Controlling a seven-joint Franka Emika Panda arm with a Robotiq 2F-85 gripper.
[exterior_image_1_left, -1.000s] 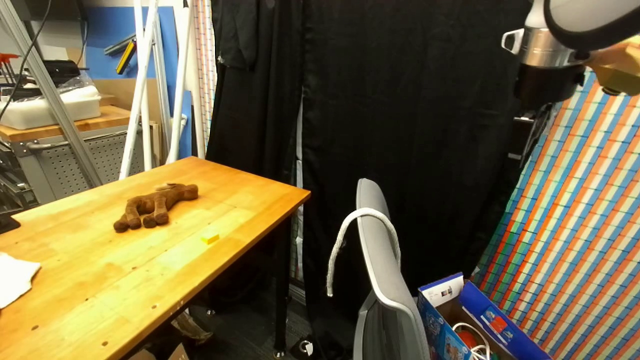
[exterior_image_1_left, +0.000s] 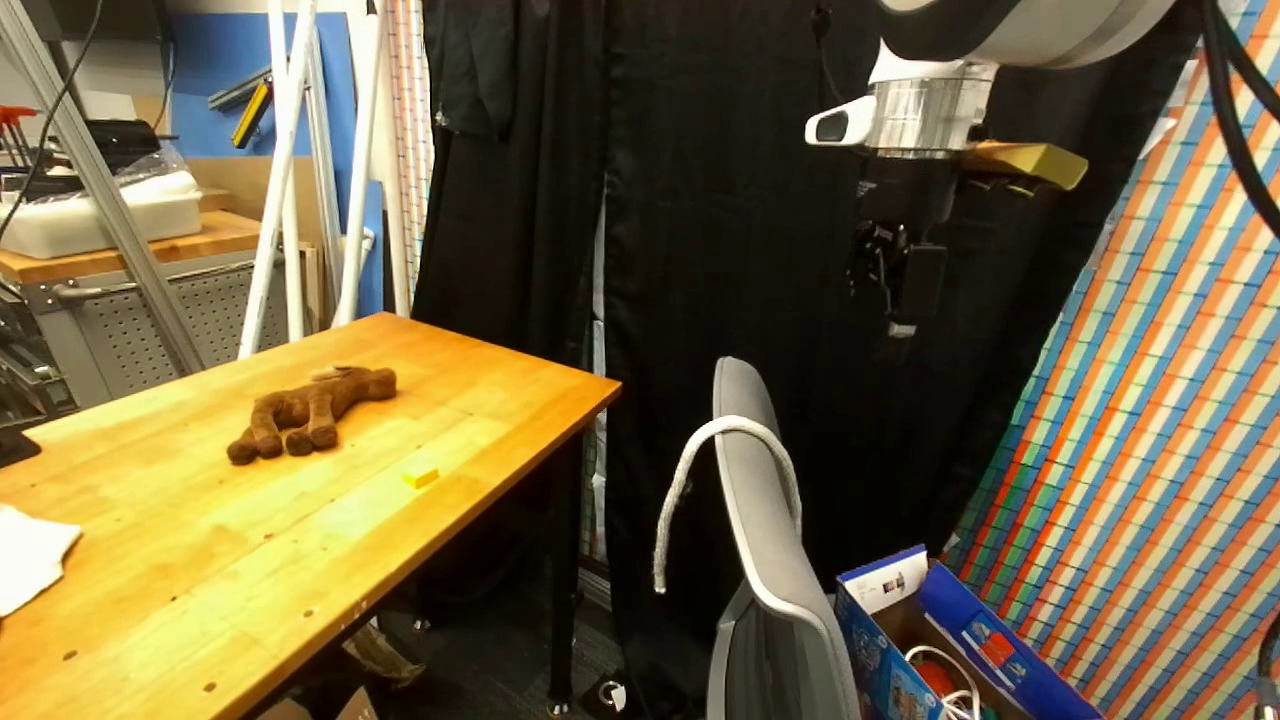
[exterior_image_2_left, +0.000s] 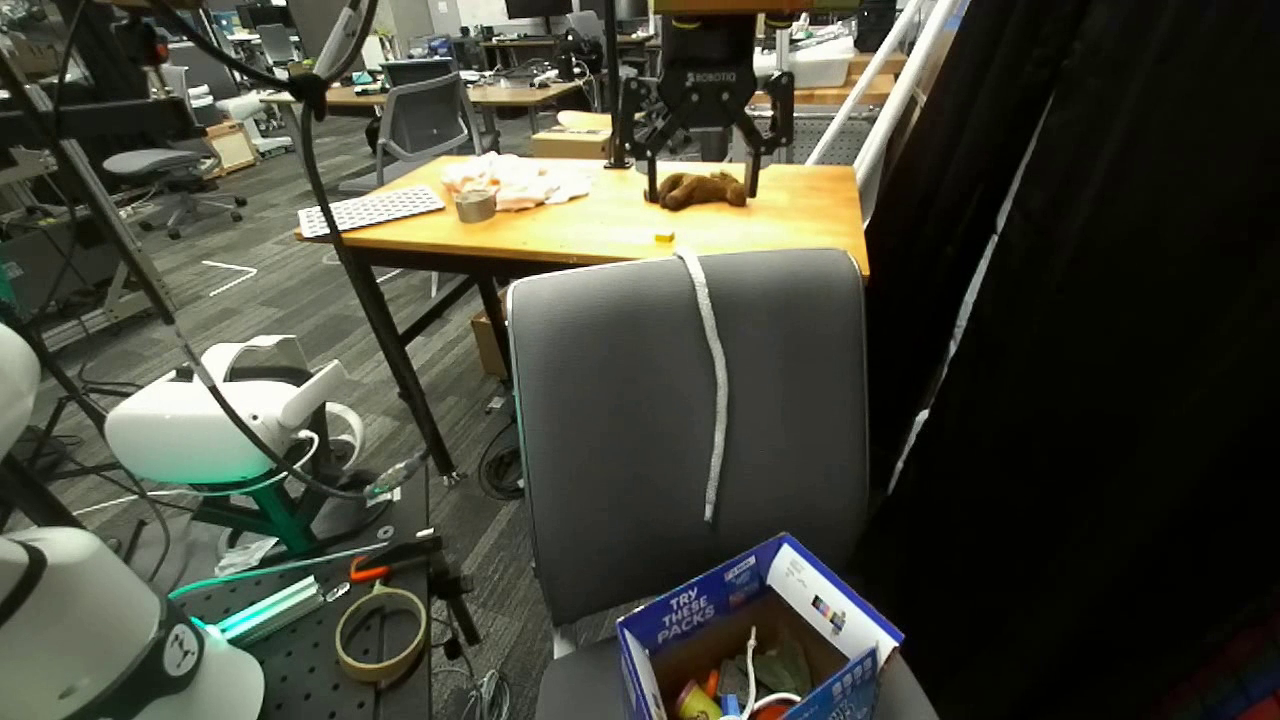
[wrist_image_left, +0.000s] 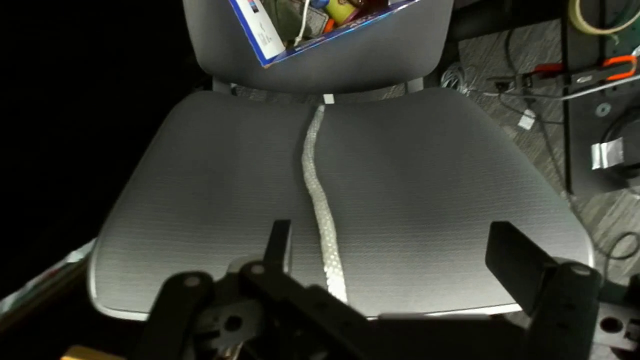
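A pale grey rope (exterior_image_1_left: 734, 425) hangs over the top of the grey chair's backrest (exterior_image_1_left: 786, 564), one end down each side. In exterior view 2 the near length of the rope (exterior_image_2_left: 717, 384) runs down the middle of the backrest. My gripper (exterior_image_2_left: 702, 198) is up in the air, its fingers wide apart with nothing between them. From the wrist view, the rope (wrist_image_left: 321, 204) passes below and between my open fingers, apart from both. In exterior view 1 my gripper (exterior_image_1_left: 902, 326) hangs well above the chair, to its right.
On the chair's seat stands a blue box (exterior_image_2_left: 708, 600) of mixed items. The wooden table (exterior_image_1_left: 360, 528) behind the chair bears a brown plush toy (exterior_image_1_left: 318, 414), a small yellow block (exterior_image_1_left: 420, 478), a tape roll (exterior_image_2_left: 476, 206) and pale cloth (exterior_image_2_left: 516, 180). Black curtain (exterior_image_2_left: 1104, 360) borders one side.
In exterior view 1 my arm and gripper have moved left, closer to the chair, and the gripper now points downward. Rope, chair, box and table items are where they were.
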